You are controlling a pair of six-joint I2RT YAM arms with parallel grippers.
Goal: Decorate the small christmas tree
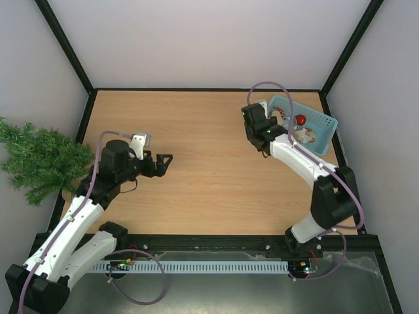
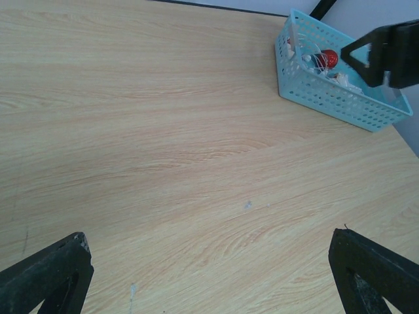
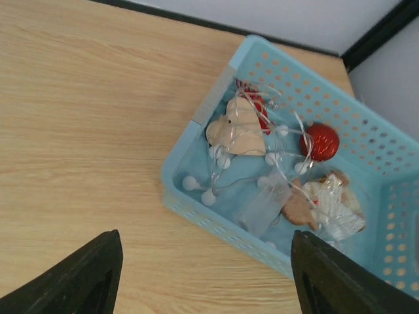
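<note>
A light-blue perforated basket (image 1: 322, 119) stands at the table's back right corner with the ornaments in it. In the right wrist view I see a red ball (image 3: 320, 142), a beige wooden figure (image 3: 243, 127), a clear wrapped piece (image 3: 265, 208) and a string of small white lights (image 3: 222, 160). My right gripper points at the basket's near left side, fingers apart and empty. Over the left half of the bare table, my left gripper is open with nothing between its fingers. The green tree (image 1: 46, 160) is at the far left, partly behind the left arm.
The wooden table (image 1: 203, 176) is clear between the two arms. A dark part of the right gripper crosses the basket's right end in the left wrist view. The side walls stand close behind the tree and the basket.
</note>
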